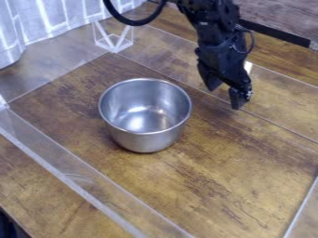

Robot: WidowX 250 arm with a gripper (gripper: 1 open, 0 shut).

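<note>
A black robot gripper (226,90) reaches down from the top of the camera view to the wooden table, behind and to the right of a large steel bowl (144,113). Its fingers stand apart. A small white object (247,67) is partly hidden behind the arm; whether anything touches it I cannot tell.
The wooden table (224,186) is clear in the front and at the right. Clear strips or panels run along the left and right edges. A white wire-like stand (112,33) is at the back left.
</note>
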